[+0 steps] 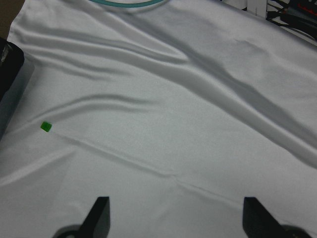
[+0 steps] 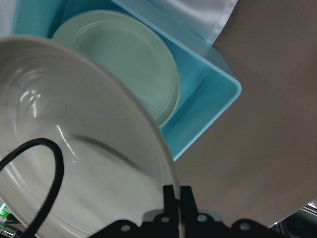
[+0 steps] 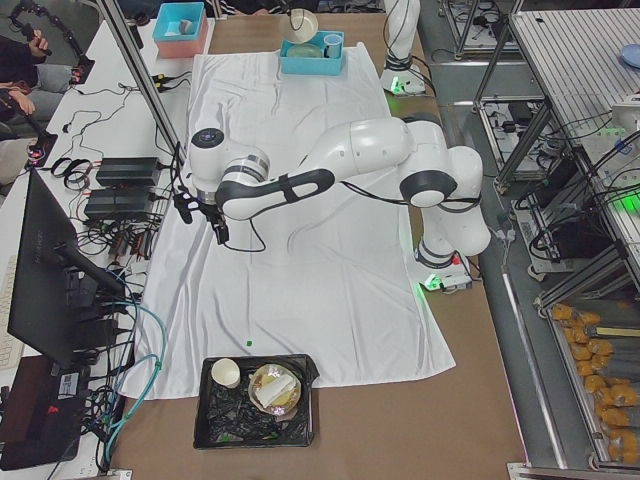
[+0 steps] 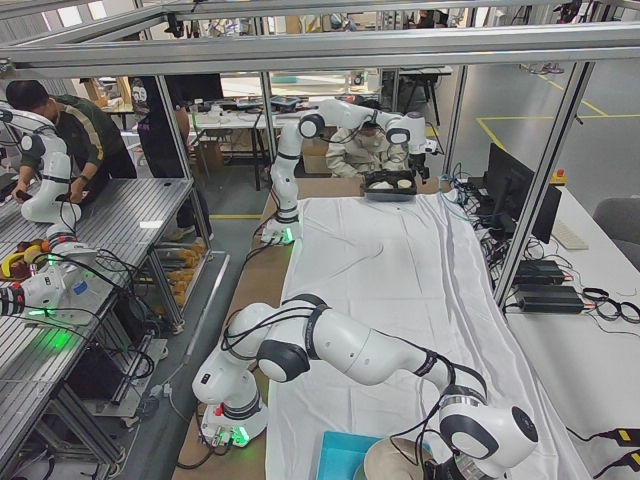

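Note:
My left gripper (image 3: 202, 215) is open above the white cloth (image 3: 280, 310); its wrist view shows only cloth between the fingers. In the right wrist view, my right gripper is shut on the rim of a large off-white bowl (image 2: 74, 114), held tilted over a blue bin (image 2: 213, 104) with a pale green plate (image 2: 119, 59) inside. The bin also holds a light blue cup (image 3: 333, 44), seen in the camera left view.
A black tray (image 3: 210, 425) holds a white cup (image 3: 226, 371) and a dish with a pale item (image 3: 276, 388). A monitor (image 3: 45, 270) and cables border the cloth. The cloth's middle is free of objects.

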